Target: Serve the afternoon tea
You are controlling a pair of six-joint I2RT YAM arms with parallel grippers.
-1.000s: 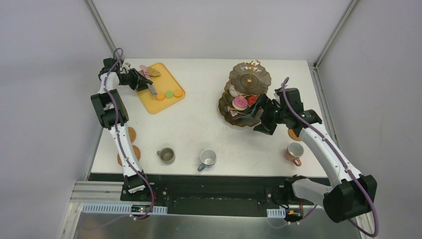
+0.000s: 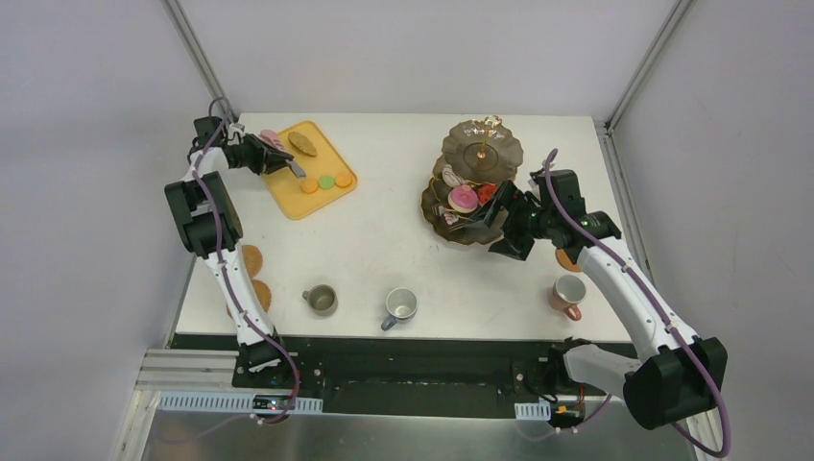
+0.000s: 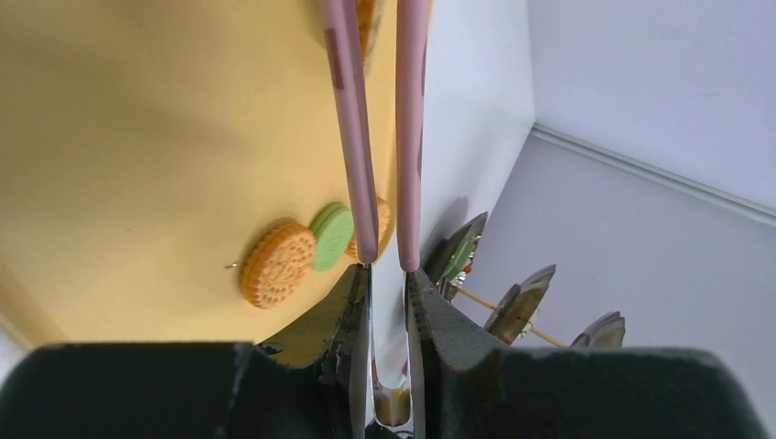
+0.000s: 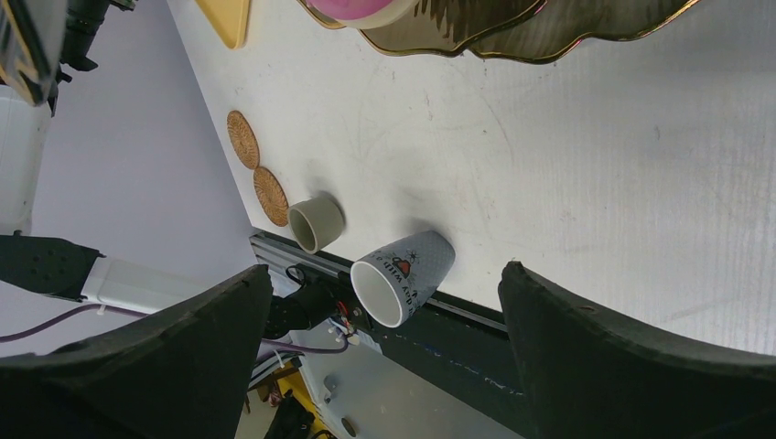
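Note:
My left gripper (image 2: 286, 163) is over the yellow tray (image 2: 331, 197), shut on pink-handled tongs (image 3: 412, 137) with a metal end. The tongs' two arms stand slightly apart, nothing visible between them. An oblong bread (image 2: 302, 143) lies on the tray beside the tongs. Near the tray's front edge are an orange biscuit (image 2: 309, 185), a green one (image 2: 326, 181) and another orange one (image 2: 343, 180). A tiered stand (image 2: 506, 154) holds a pink doughnut (image 2: 463, 199) and other sweets. At its front right, my right gripper stands open and empty.
Along the front edge are an olive cup (image 2: 322, 300), a grey-white mug (image 2: 401, 303) and a pinkish mug (image 2: 568, 293). Round coasters (image 2: 252, 259) lie beneath the left arm, and another coaster (image 2: 566, 259) by the right arm. The table's middle is clear.
My left gripper and the tongs have shifted slightly, with the pink handle swinging left. The bread has turned and shows more fully. The right arm is unmoved.

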